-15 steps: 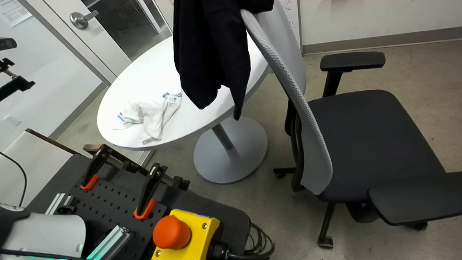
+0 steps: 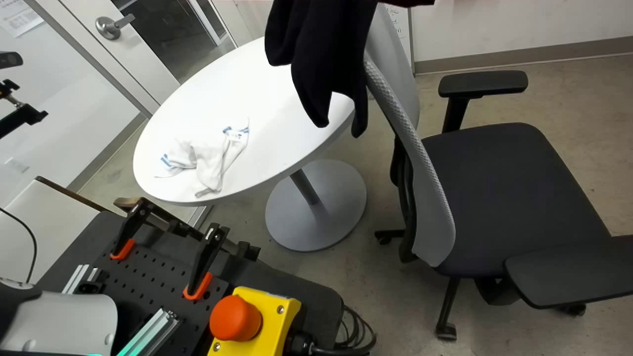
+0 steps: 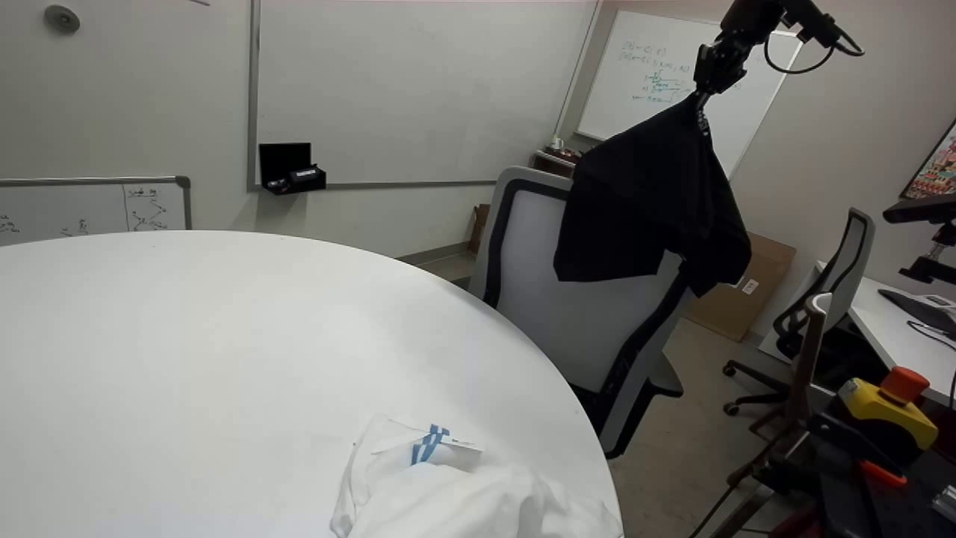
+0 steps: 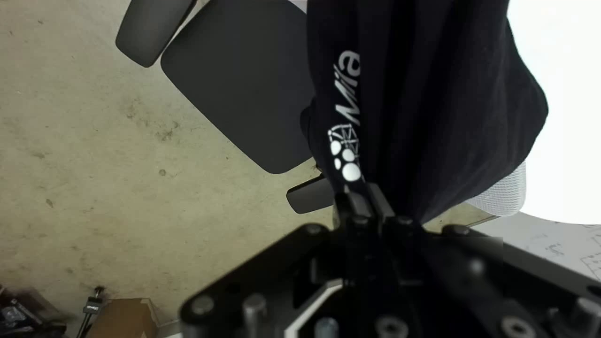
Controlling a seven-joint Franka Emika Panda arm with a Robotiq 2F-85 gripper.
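A black cloth garment [image 3: 641, 197] with white "Mila" lettering hangs from my gripper [image 3: 703, 93] in front of the grey chair back [image 3: 529, 242]. In the wrist view my gripper is shut on the fabric [image 4: 450, 107] at the edge by the printed logo. The rest of the cloth spreads above the chair and beside the white table. In the first exterior view the garment [image 2: 323, 53] dangles over the table's edge and near the chair's top; the gripper is out of frame there. Whether cloth rests on the chair I cannot tell.
On the round white table [image 2: 207, 89] lies a crumpled white cloth [image 2: 210, 157] with blue marks. The office chair's black seat [image 2: 504, 190] and armrests are empty. A yellow box with a red button [image 2: 235, 318] sits on the dark bench by the arm's base.
In the first exterior view the black garment has moved right and up, from over the table towards the chair back. The white cloth and the chair stay where they were.
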